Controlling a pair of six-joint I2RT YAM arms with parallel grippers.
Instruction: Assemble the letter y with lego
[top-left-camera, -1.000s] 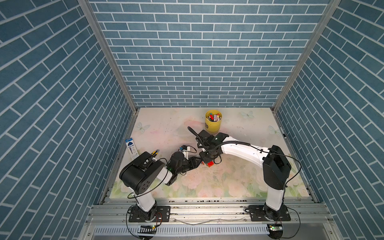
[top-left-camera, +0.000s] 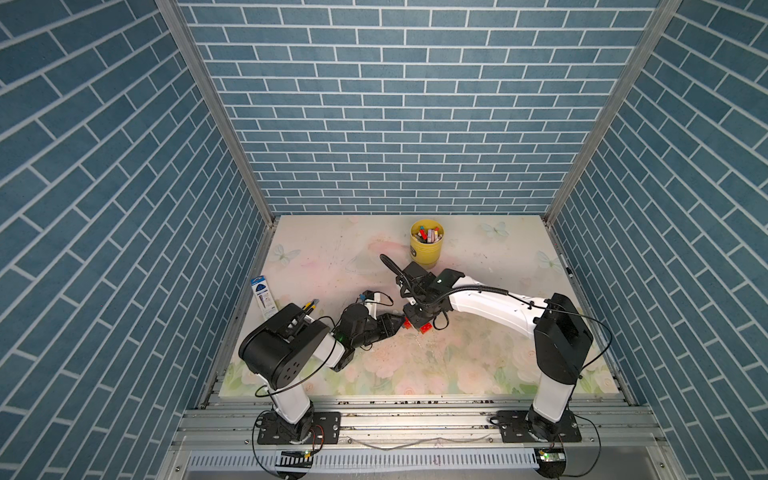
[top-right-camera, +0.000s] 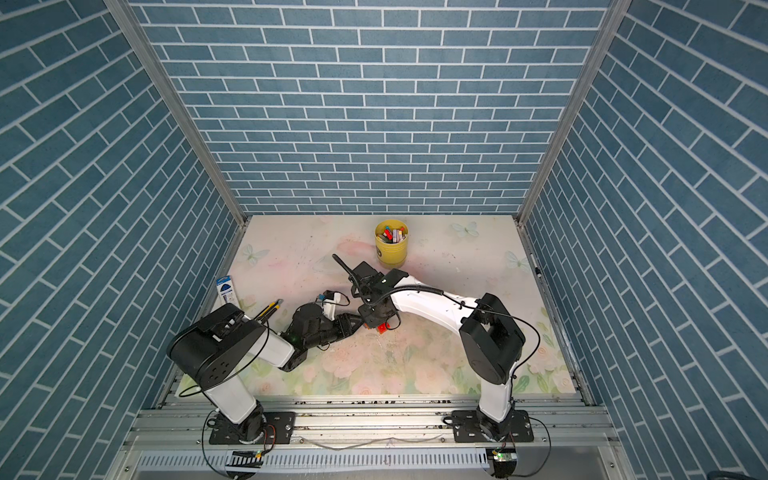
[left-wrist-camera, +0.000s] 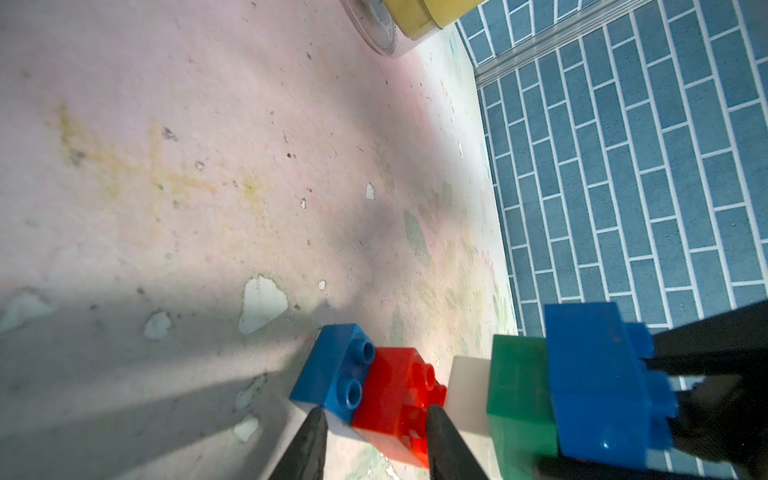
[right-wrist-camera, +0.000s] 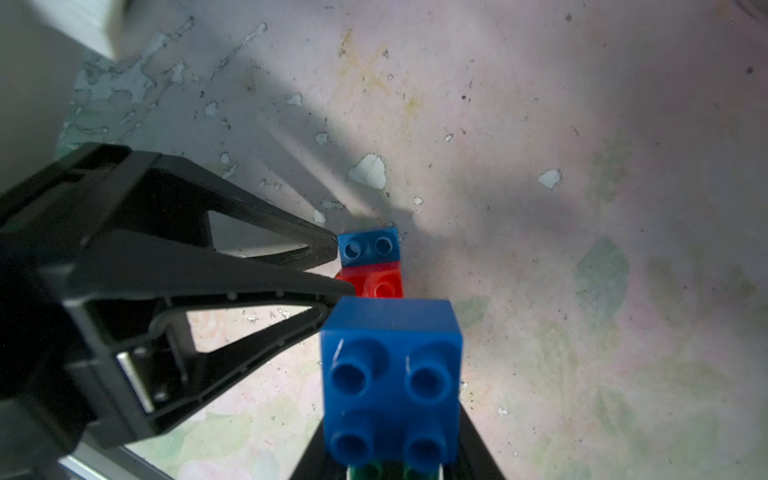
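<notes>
A blue brick (left-wrist-camera: 324, 376) and a red brick (left-wrist-camera: 384, 384) lie joined low on the table. My left gripper has its fingers apart beside them; whether it touches them is unclear. Above and beside them, a stack with a blue brick (right-wrist-camera: 390, 376) on top and a green brick (left-wrist-camera: 516, 384) sits between the fingers of my right gripper. A pale brick (left-wrist-camera: 468, 392) shows next to the green one. In both top views the arms hide most of these bricks.
A yellow bucket (top-left-camera: 425, 248) of bricks stands at the back centre. A white-and-blue package (top-left-camera: 262, 296) and yellow-handled tools (top-left-camera: 311, 306) lie at the left. The back corners of the table (top-left-camera: 312, 240) are clear.
My right arm has shifted slightly to the right, showing more of the red pieces beneath it. The left arm looks unchanged.
</notes>
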